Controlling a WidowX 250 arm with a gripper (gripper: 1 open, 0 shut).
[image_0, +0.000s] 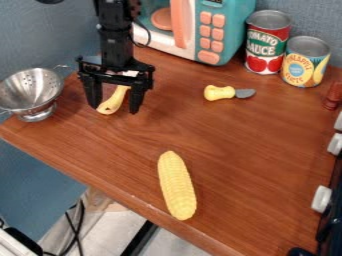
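Observation:
My black gripper (114, 97) is at the back left of the wooden table, its fingers apart and pointing down over a yellow banana-like object (112, 103), which is partly hidden by the gripper. A toy corn cob (178, 185) lies alone near the front edge. A small yellow-handled knife or spatula (221, 93) lies right of the gripper.
A metal colander (30, 92) stands at the left edge. A teal toy microwave (214, 30), tomato can (266, 45) and second can (305, 65) line the back. A black item (330, 215) is at the right edge. The table's middle (241, 150) is clear.

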